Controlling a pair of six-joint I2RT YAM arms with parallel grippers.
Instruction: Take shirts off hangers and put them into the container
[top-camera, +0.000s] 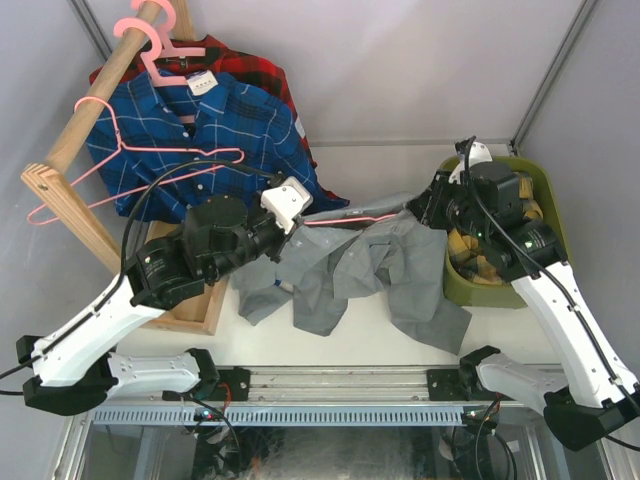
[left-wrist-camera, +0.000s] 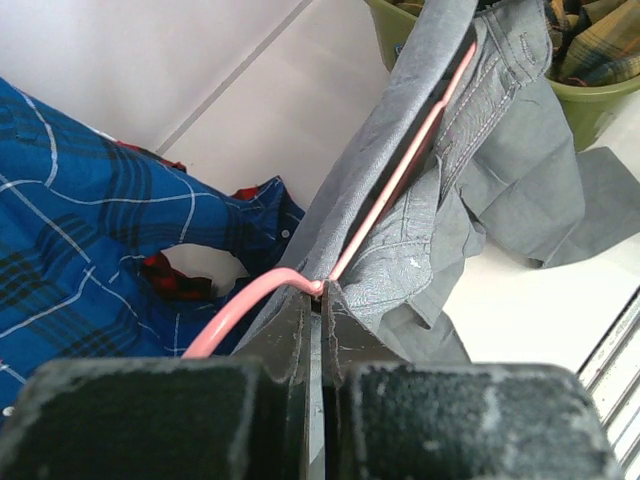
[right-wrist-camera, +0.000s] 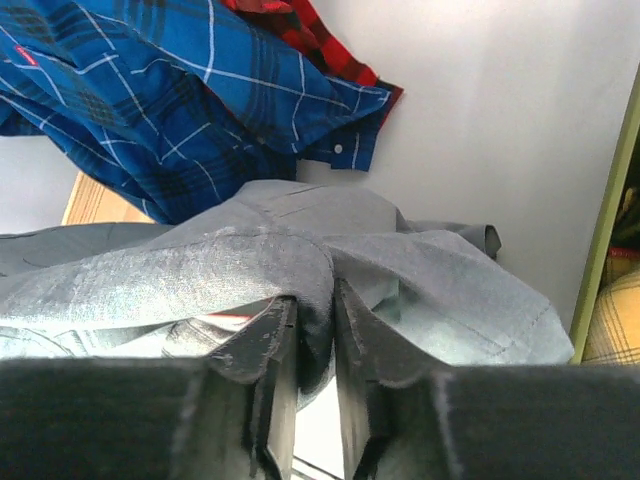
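Observation:
The grey shirt (top-camera: 345, 270) is stretched between my two grippers, its lower parts lying crumpled on the white table. A pink hanger (left-wrist-camera: 405, 160) runs inside its collar opening. My left gripper is shut on the hanger at the base of its hook, and the hook curves out to the lower left. Grey cloth is bunched between the fingers of my right gripper, touching both; they stand slightly apart with the cloth filling the gap. The hanger's far end is hidden in the cloth near this gripper.
On the wooden rack (top-camera: 75, 140) hang an empty pink hanger (top-camera: 120, 150), a blue plaid shirt (top-camera: 235, 125) and a red plaid shirt (top-camera: 245, 65). A green bin (top-camera: 545, 200) holding yellow plaid cloth stands under the right arm. The table's front strip is clear.

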